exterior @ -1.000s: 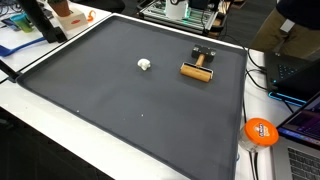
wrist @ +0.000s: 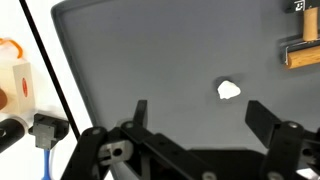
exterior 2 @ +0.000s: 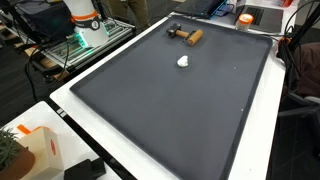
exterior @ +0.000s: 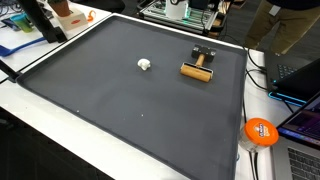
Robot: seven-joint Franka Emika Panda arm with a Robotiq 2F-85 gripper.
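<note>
In the wrist view my gripper stands open, its two dark fingers wide apart with nothing held between them. A small white lump lies on the grey surface below, appearing between the fingertips and nearer the right one. The same white lump is toward the far side in exterior view 1, and the lump shows again in exterior view 2. A tool with a tan cylinder and black parts rests to its right. Neither exterior view shows the gripper's fingers.
The grey board is mostly bare, with wide free room around the lump. An orange-lidded jar and laptops stand along the right side. A potted plant and a box sit outside the board.
</note>
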